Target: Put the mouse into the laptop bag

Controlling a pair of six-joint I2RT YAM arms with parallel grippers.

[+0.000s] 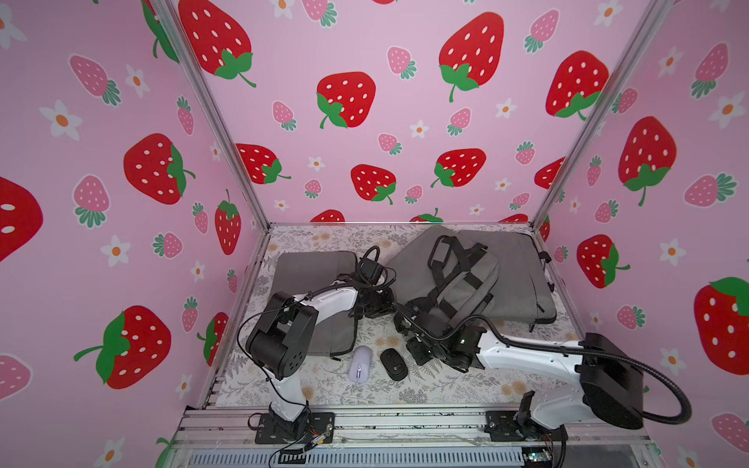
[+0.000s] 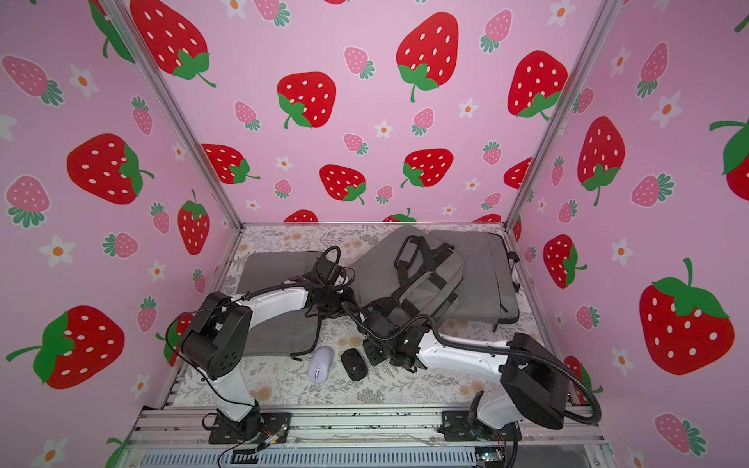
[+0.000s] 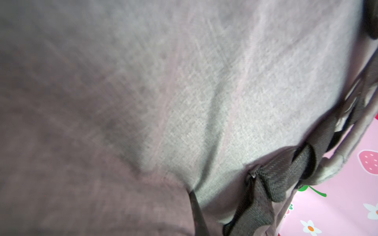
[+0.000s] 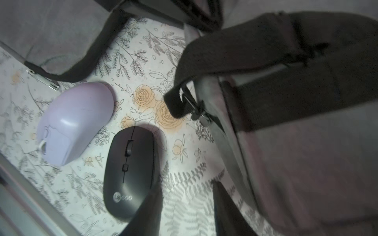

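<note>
The grey laptop bag with dark straps lies right of the table's middle. My left gripper is at its left edge; in the left wrist view, grey cloth fills most of the picture and its folds run together at a dark fingertip, so it is shut on the cloth. A black mouse and a lilac mouse lie on the table in front of the bag. My right gripper is partly open, its fingers apart with nothing between, just right of the black mouse and beside the bag.
Grey flat cases lie at the left and back right. A strap loop of the bag stands out near my right gripper. Patterned table is bare around the mice, and a metal rail runs along the front.
</note>
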